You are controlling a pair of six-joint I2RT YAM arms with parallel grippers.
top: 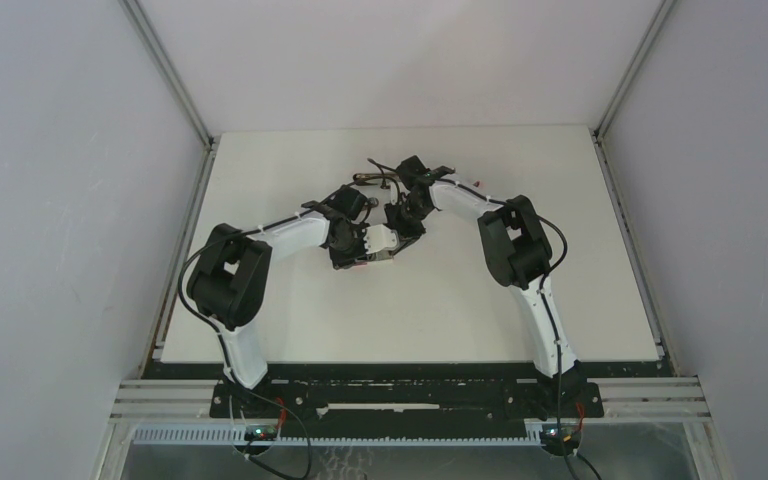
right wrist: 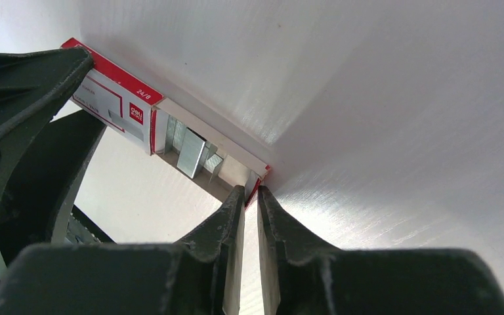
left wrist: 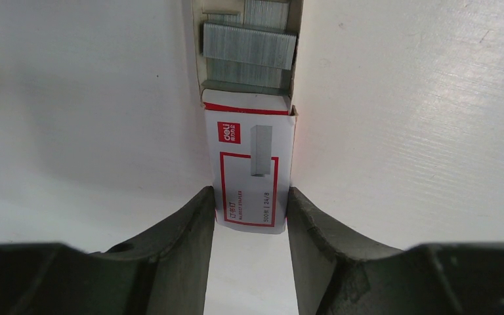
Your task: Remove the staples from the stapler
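A white-and-red Deli staples box [left wrist: 249,167] lies low over the table, with my left gripper shut on its sleeve end. Its inner tray [right wrist: 230,167] is slid out, showing several silvery staple strips [left wrist: 248,44], one resting askew on the others. At the far end of the tray, my right gripper has its fingertips close together on the end flap; whether they grip it firmly is unclear. In the top view both grippers meet at the table's middle, hiding most of the box.
Behind the grippers, a dark, long object [top: 362,179], possibly the stapler, lies on the white table [top: 410,310], partly hidden by arms and cables. The front and sides of the table are clear. Walls enclose it.
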